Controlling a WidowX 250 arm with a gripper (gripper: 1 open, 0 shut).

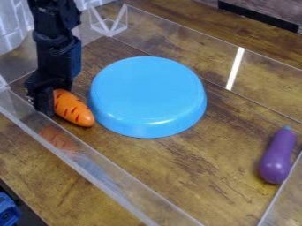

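Observation:
My black gripper [48,99] reaches down at the left side of the box, its lower end at the upper tip of an orange toy carrot [73,109] lying on the wooden floor. The fingertips are dark and partly behind the clear wall, so whether they hold the carrot I cannot tell.
A blue upturned plate or bowl [147,93] sits in the middle. A purple toy eggplant [277,157] lies at the right. Clear walls [118,185] border the area; the wooden floor below the blue piece is bare.

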